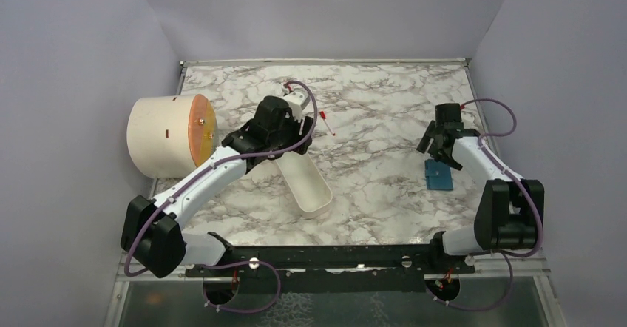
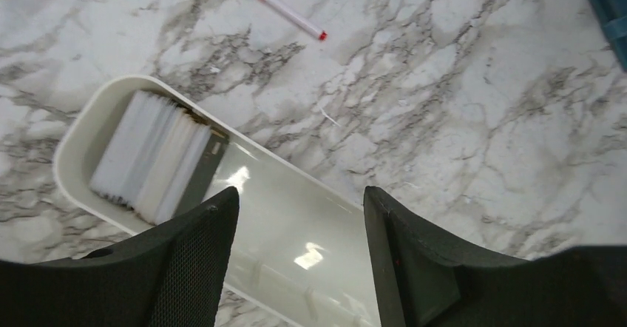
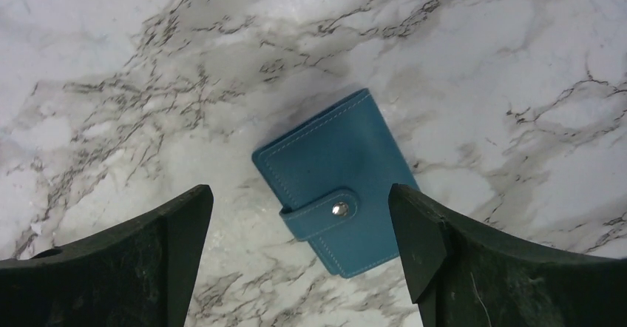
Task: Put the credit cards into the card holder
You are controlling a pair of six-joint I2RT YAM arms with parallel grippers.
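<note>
A long white tray (image 1: 310, 194) holds a row of white cards (image 2: 144, 149) at its far end, seen in the left wrist view. My left gripper hangs open above the tray, with nothing between its fingers. On the right of the table lies a closed blue card holder (image 1: 438, 180) with a snap strap, shown clearly in the right wrist view (image 3: 340, 157). My right gripper is open just above that holder, its fingers either side of it in that view.
A red-capped white marker (image 1: 327, 123) lies behind the tray. A cream cylinder (image 1: 159, 136) with an orange face stands at the left. The table's middle and front right are bare, between grey walls.
</note>
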